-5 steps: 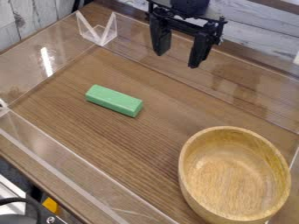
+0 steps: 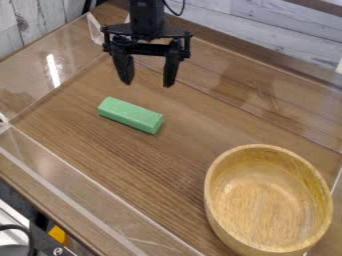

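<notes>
My black gripper [image 2: 147, 67] hangs open at the top of the camera view, its two fingers spread wide with nothing between them. It is above and just behind a green rectangular block [image 2: 131, 115], which lies on the wooden surface left of centre.
A large tan oval bowl [image 2: 267, 196] occupies the lower right. The middle and upper right of the wooden surface [image 2: 241, 90] are clear. White walls edge the top and upper left. A small yellow item and black cable sit at the lower-left corner.
My gripper has moved left from the upper centre-right to over the area behind the green block, and has turned. The block and bowl are unmoved.
</notes>
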